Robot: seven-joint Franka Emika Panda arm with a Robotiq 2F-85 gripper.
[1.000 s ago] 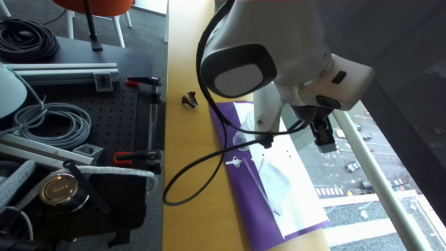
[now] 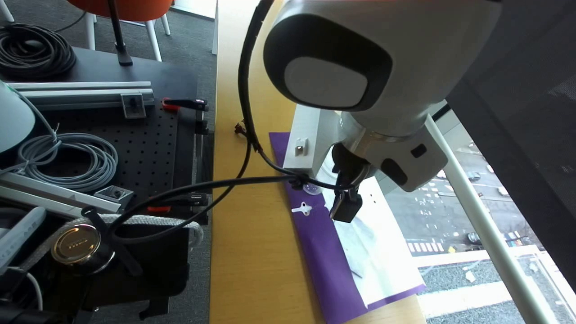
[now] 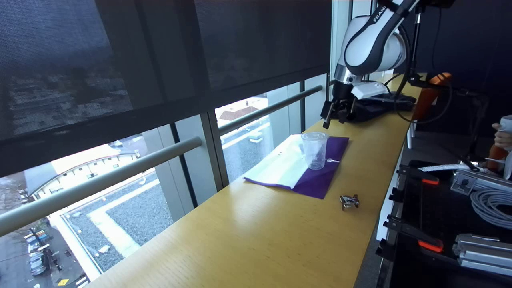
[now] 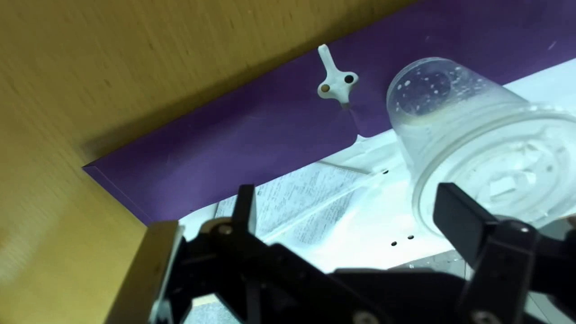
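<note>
My gripper is open over the folder, its two black fingers (image 4: 245, 208) wide apart with nothing between them. A clear plastic cup (image 4: 464, 102) with a lid stands upright at the right in the wrist view, its lid partly behind the right finger. Exterior view 2 shows the cup (image 3: 315, 153) whole; in exterior view 1 the arm hides most of it. On the purple folder (image 4: 259, 135) near the cup lies a small, pale, key-shaped piece (image 4: 337, 83) with two holes. White paper (image 4: 345, 254) covers the folder's window side.
A metal staple remover (image 3: 349, 201) rests on the wooden table (image 3: 269, 230), which is clear nearby. Along the window runs a rail (image 2: 480, 216). A black cable (image 2: 210, 185) loops from the arm across the table. A cluttered black cart (image 2: 146, 146) stands alongside.
My gripper has moved left in exterior view 1, from the window side to above the folder. The cable loop has shifted left and now partly covers the staple remover.
</note>
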